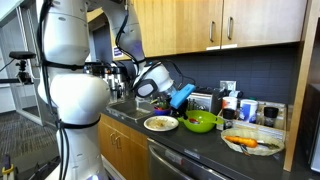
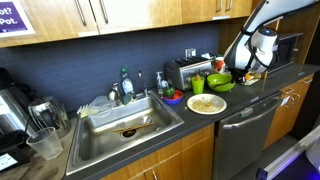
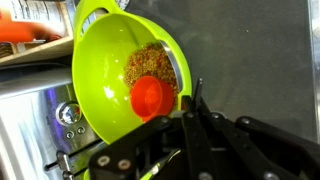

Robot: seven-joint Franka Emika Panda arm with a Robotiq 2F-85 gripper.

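Note:
In the wrist view, a bright green bowl (image 3: 100, 70) with a loop handle holds a red cup (image 3: 152, 98) and a heap of brown-orange grains (image 3: 148, 65). My gripper is shut beside the rim at one side of this bowl. In exterior view 1 the green bowl (image 1: 203, 121) is on or just above the dark counter; its underside is hard to make out. Seen there, my gripper (image 1: 183, 116) points down at the bowl's left edge, and the exact contact of the fingertips is too small to tell.
A pale plate (image 1: 161, 124) lies left of the bowl. To the right is a tray (image 1: 252, 144) with a carrot. A toaster (image 2: 187, 72) and cups stand behind, near the wall. The sink (image 2: 125, 128) is farther along. Counter (image 1: 215, 150) in front of the bowl is clear.

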